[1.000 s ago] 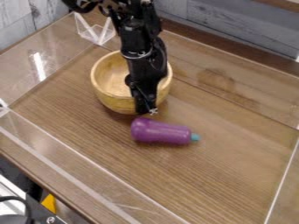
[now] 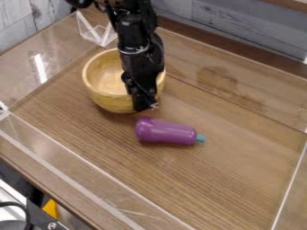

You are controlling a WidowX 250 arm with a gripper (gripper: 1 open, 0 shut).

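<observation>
A yellow bowl (image 2: 100, 83) stands on the wooden surface left of centre, with the black gripper (image 2: 146, 104) low over its right rim. The fingertips look closed at the rim; whether part of the rim is between them is hard to see. Just in front and to the right, a purple bottle-like object (image 2: 166, 132) with a teal tip lies on its side.
The wooden surface (image 2: 228, 180) is otherwise clear to the right and in front. A white wall edge runs along the back, and a clear plastic item (image 2: 96, 27) sits at the back left. A cable lies at the bottom left.
The bowl and gripper have shifted slightly left and back, away from the purple object, which stays about where it was.
</observation>
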